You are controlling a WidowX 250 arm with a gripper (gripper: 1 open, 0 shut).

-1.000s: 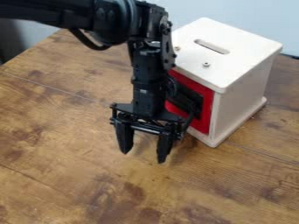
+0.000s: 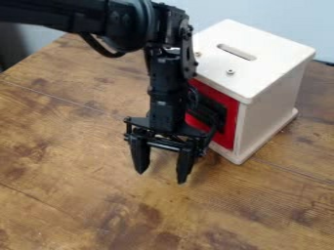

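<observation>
My black gripper (image 2: 162,164) hangs low over the wooden table, pointing down, its two fingers apart with nothing visible between them. It is just in front of and left of a white box (image 2: 261,107) that has a slot (image 2: 237,52) in its top. A red panel (image 2: 225,135) on the box's left face is partly hidden behind my arm.
The wooden tabletop (image 2: 78,195) is clear to the left and in front. A pale wall stands beyond the table's far edge, and the box occupies the back right.
</observation>
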